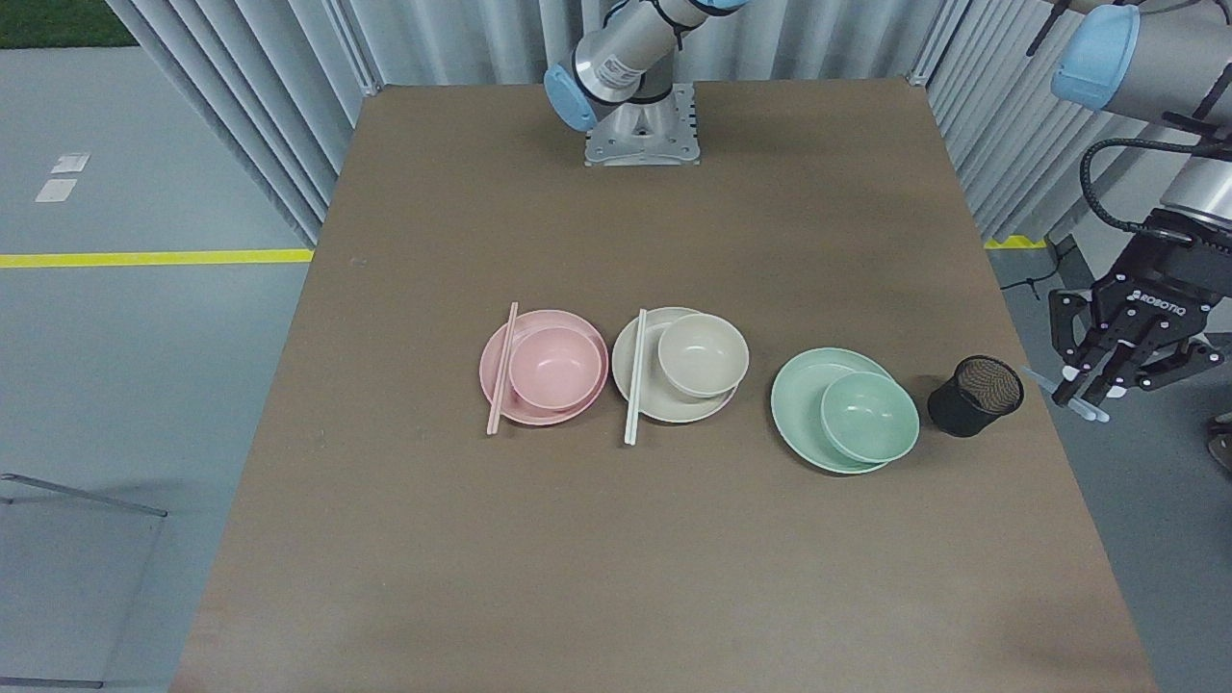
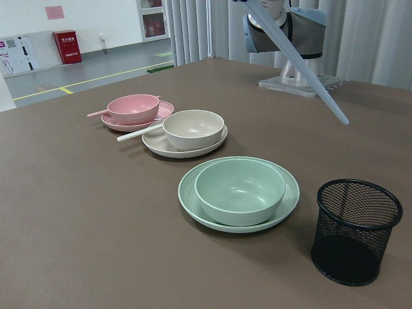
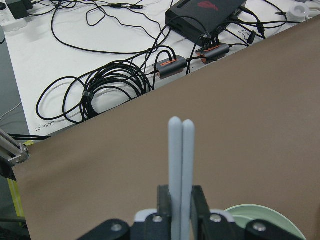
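Observation:
My gripper [image 1: 1097, 414] is shut, its two pale fingers together with nothing seen between them, off the table's right edge beside the black mesh cup [image 1: 959, 410]; the wrist view shows the closed fingers over the tabletop. Left of the cup are a green plate [image 1: 808, 410] with a green bowl [image 1: 868, 418] on it, then a white plate [image 1: 670, 406] with a white bowl [image 1: 702, 352] and white chopsticks [image 1: 635, 375], then a pink plate [image 1: 531, 410] with a pink bowl [image 1: 554, 368] and pink chopsticks [image 1: 501, 368].
The brown table [image 1: 647, 554] is clear in front of and behind the dishes. My own arm [image 1: 641, 58] stands at the far edge. The wrist view shows a white surface with black cables [image 3: 115, 77] and a black box [image 3: 200, 15] beyond the table edge.

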